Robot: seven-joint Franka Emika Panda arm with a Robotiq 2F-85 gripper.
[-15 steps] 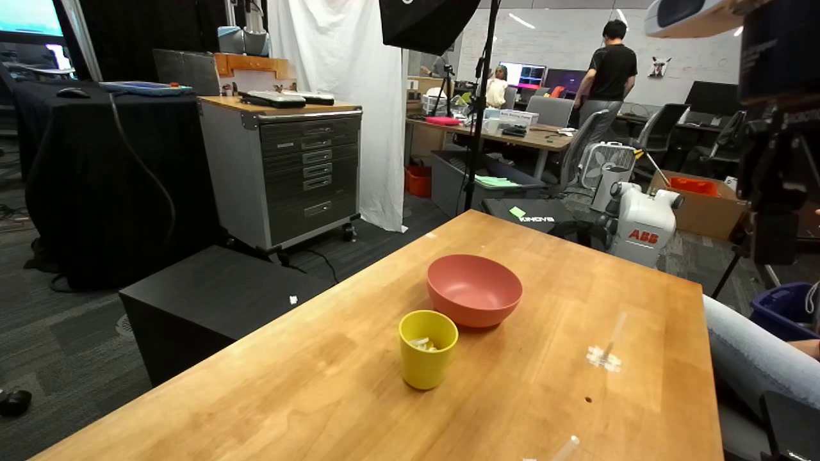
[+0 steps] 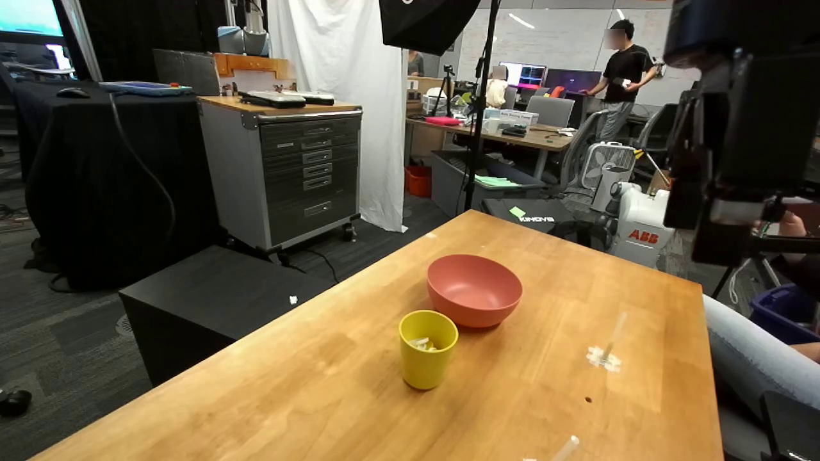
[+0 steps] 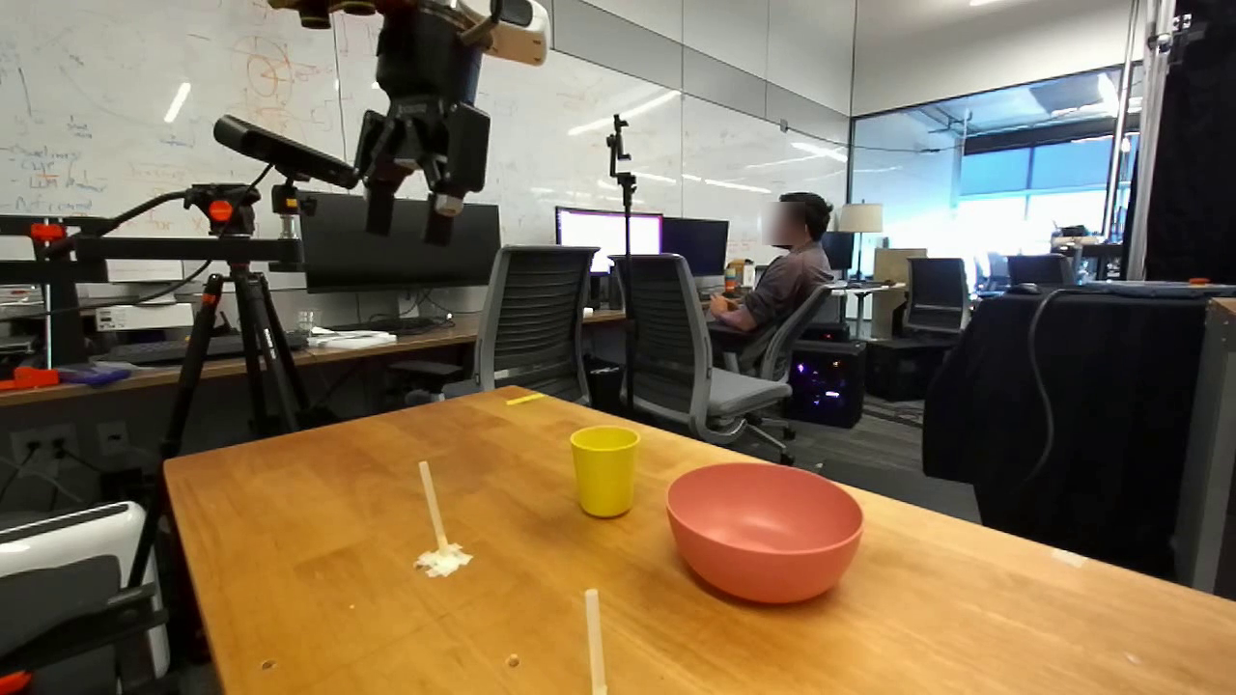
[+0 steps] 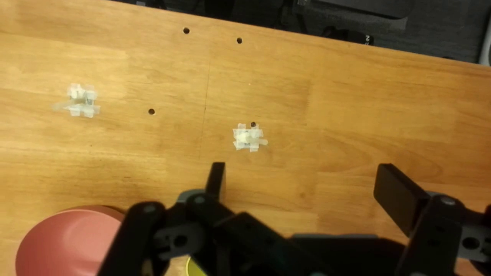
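A yellow cup (image 2: 423, 369) stands upright on the wooden table, with several small pale pieces (image 2: 423, 344) inside it. Close by rests a pink bowl (image 3: 765, 544), empty as far as its visible inside shows. High above the table hangs my gripper (image 3: 413, 226), its fingers apart and nothing between them. Looking down in the wrist view, the gripper spans bare wood, with the bowl (image 4: 69, 243) at lower left. Only a sliver of the cup (image 4: 194, 268) shows there; the gripper body hides the rest.
Two thin pale sticks are fixed to the table with tape; one stick (image 3: 432, 506) stands upright and the other (image 3: 596, 643) is nearer the exterior view 2 camera. The table (image 4: 391, 115) is otherwise clear. A black tripod (image 3: 238, 336) stands beyond its edge.
In exterior view 1, my gripper has come further into the picture from the right and looks larger. The cup and bowl have stayed put. A person in the background has turned.
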